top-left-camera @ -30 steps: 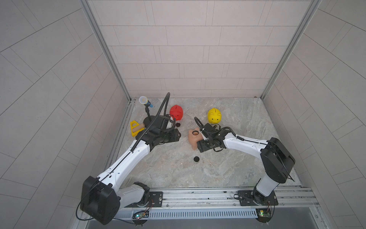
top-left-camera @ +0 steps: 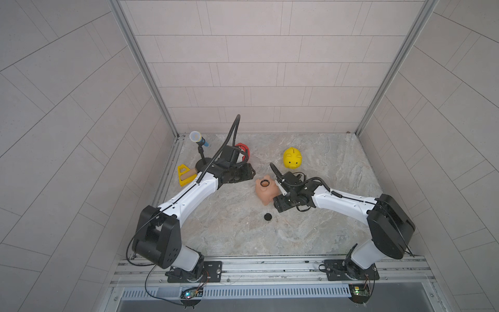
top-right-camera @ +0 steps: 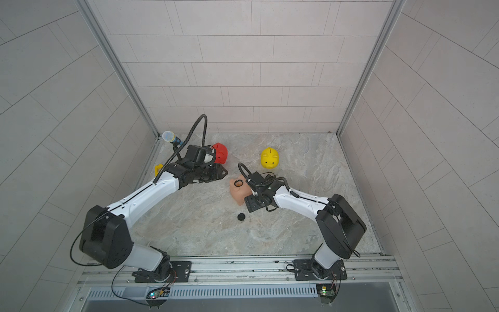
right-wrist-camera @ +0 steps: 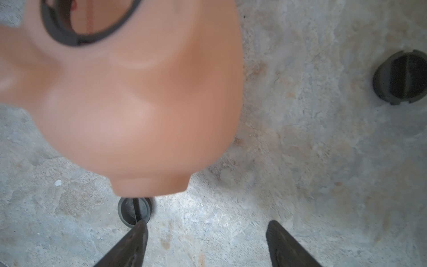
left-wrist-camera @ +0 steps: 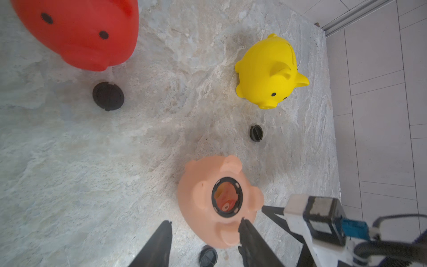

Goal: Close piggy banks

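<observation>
A peach piggy bank [left-wrist-camera: 198, 191] lies belly up in the middle of the table, its round hole uncovered. Upright behind it are a red pig [left-wrist-camera: 95, 31] and a yellow pig [left-wrist-camera: 271, 71]. One black plug [left-wrist-camera: 108, 96] lies by the red pig, another plug [left-wrist-camera: 256, 133] by the yellow one, and a third plug [right-wrist-camera: 133, 211] just in front of the peach pig. My left gripper hangs apart above and to the left of the peach pig, its fingers spread and empty. Beside the pig's right side, my right gripper is open with bare table between its fingers.
At the back left stand a black lamp-like stand [top-left-camera: 201, 150] and a yellow-handled tool [top-left-camera: 185, 175]. The front of the table [top-left-camera: 228, 234] is clear, as is its right rear. Both arms are close together around the peach pig.
My left gripper has moved right and away from the front edge, now covering part of the red pig. The right gripper has shifted slightly right. The peach pig has turned and shifted a little.
</observation>
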